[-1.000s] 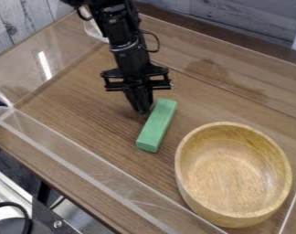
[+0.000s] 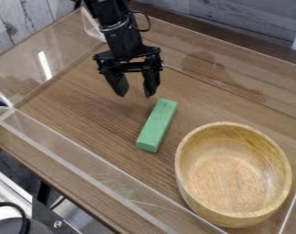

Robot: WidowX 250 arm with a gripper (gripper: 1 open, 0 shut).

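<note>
My black gripper (image 2: pixel 126 80) hangs over the upper middle of the wooden table, its fingers spread open with nothing seen between them. A flat green bar (image 2: pixel 157 126) lies on the table below and to the right of the gripper, apart from it.
A large round tan bowl (image 2: pixel 232 169) stands at the lower right. The wooden table (image 2: pixel 78 137) is clear at the left and upper right. Black cables show at the bottom left corner.
My gripper has moved up and to the left, away from the green bar. The bar and the bowl look unmoved.
</note>
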